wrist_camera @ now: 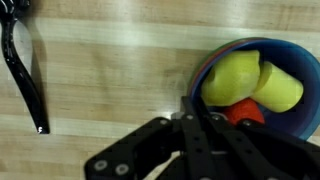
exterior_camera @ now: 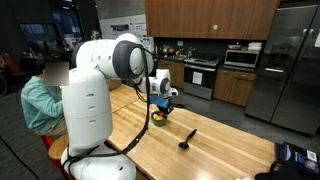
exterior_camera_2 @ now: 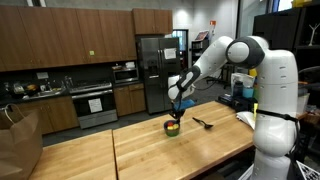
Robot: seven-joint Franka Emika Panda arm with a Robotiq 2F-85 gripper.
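Observation:
A bowl [wrist_camera: 311, 82], blue inside, stands on the wooden table with yellow pieces [wrist_camera: 232, 78] and a red piece [wrist_camera: 244, 110] in it. In the wrist view my gripper reaches up from the bottom edge to the bowl's left rim and covers part of it. Its fingertips look close together, but whether the rim lies between them cannot be made out. Both exterior views show the gripper low at the bowl [exterior_camera: 158, 119]. A black-handled utensil [wrist_camera: 28, 85] lies flat to the left of the bowl in the wrist view, apart from it.
Bare tabletop [exterior_camera: 225, 155] extends widely around the bowl and utensil. Dark objects [exterior_camera: 292, 160] sit at the table's right end in exterior view 1. A person [exterior_camera: 43, 105] sits at the left, beyond the arm. Kitchen cabinets and appliances stand well back.

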